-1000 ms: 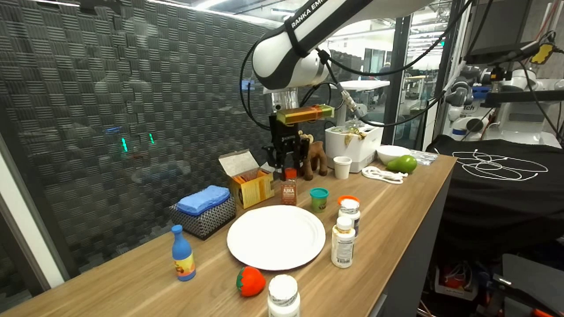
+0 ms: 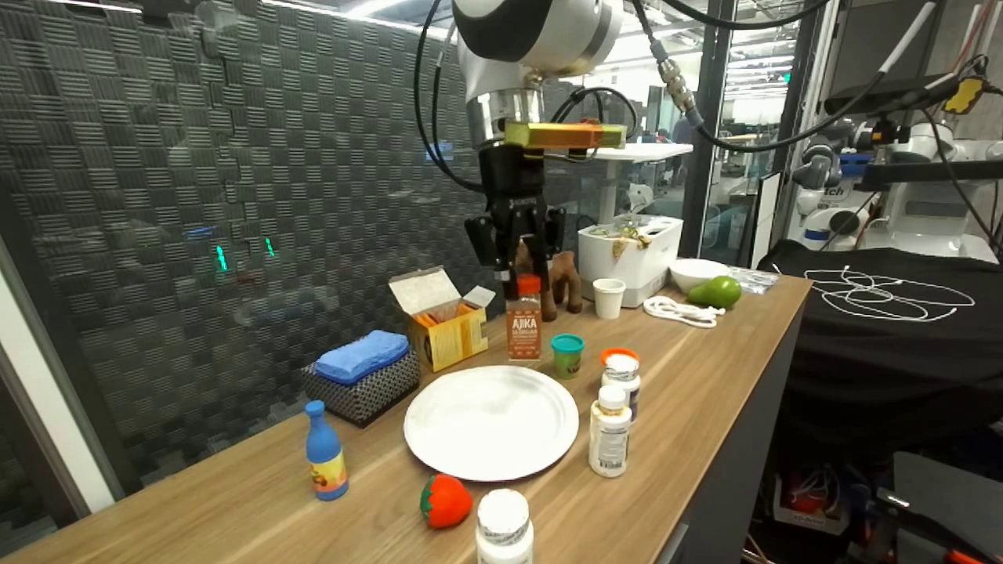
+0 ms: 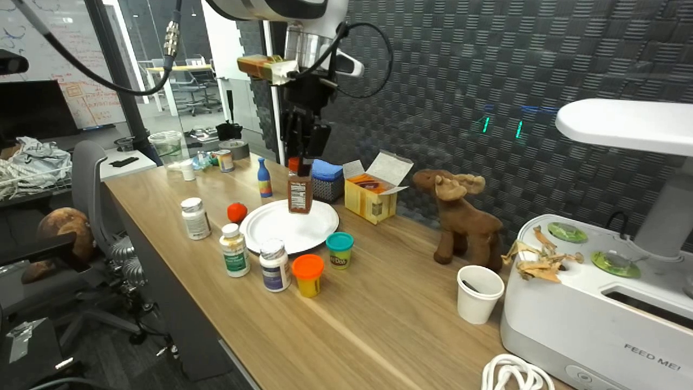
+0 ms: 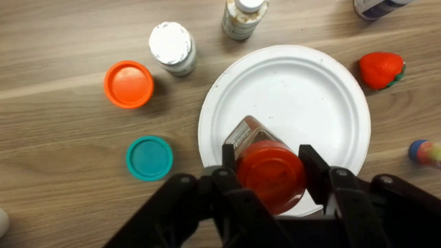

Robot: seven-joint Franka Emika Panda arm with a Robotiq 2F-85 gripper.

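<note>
My gripper [image 2: 528, 272] is shut on the red cap of a spice bottle [image 2: 524, 329] labelled "AJIKA". In the wrist view the red cap [image 4: 273, 175] sits between the two black fingers, and the bottle's clear, square body shows beyond it. The bottle hangs upright in the air. A white plate [image 4: 318, 103] lies on the table; from above, the bottle overlaps the plate's near-left part. Exterior view 2 also shows the bottle [image 3: 300, 195] against the plate's far rim, its base raised.
Near the plate stand a teal-lidded tub [image 2: 566, 356], an orange-lidded tub [image 3: 308, 276] and several white bottles. A toy strawberry [image 2: 446, 500], a blue bottle [image 2: 325, 453], a yellow box [image 2: 449, 337] and a dark basket [image 2: 367, 390] surround it too. The plate is empty.
Gripper and spice bottle have risen and shifted slightly toward the camera in exterior view 1. The bottle was lower, behind the plate, a second ago. The other table objects have stayed put.
</note>
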